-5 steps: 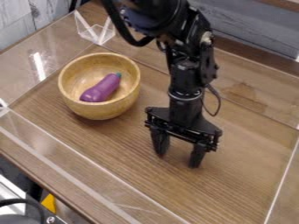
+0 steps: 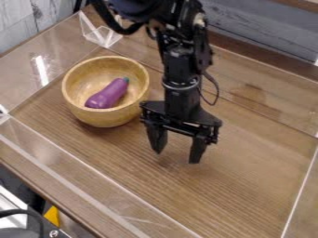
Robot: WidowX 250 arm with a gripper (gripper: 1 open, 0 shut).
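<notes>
My black gripper hangs low over the middle of the wooden table, its fingers spread open with nothing visible between them. To its upper left, a yellow bowl holds a purple eggplant-like object. The gripper is apart from the bowl, right of and below it.
The table's front and right are bare. A wall or raised edge runs along the back right. Clear plastic pieces sit at the upper left and left edge, and a dark cable with something yellow is at the lower left corner.
My gripper has moved a little up and to the left in the view, toward the bowl. The bowl and purple object have not visibly moved.
</notes>
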